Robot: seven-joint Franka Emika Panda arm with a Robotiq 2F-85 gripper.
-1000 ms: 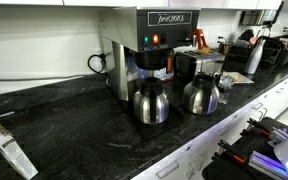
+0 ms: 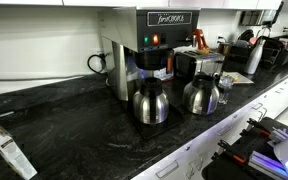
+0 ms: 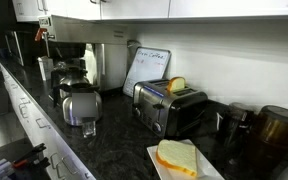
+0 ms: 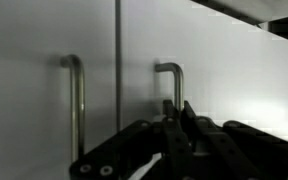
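In the wrist view, my gripper is shut on a curved metal handle (image 4: 178,82) of a white cabinet door (image 4: 239,80). The handle's bent upper end shows above the fingers, and its lower part is hidden behind them. A second handle (image 4: 77,100) stands to the left, across a dark vertical seam between the fronts. The door appears closed. Part of the arm (image 2: 246,160) shows low at the right in exterior view 1, in front of the white cabinets; the fingertips are hard to make out there.
Above the cabinets runs a dark counter (image 2: 74,130). On it are two steel carafes, one under the coffee maker (image 2: 150,102) and one beside it (image 2: 200,95). In exterior view 2 stand a toaster (image 3: 169,108) and bread on a white plate (image 3: 206,172).
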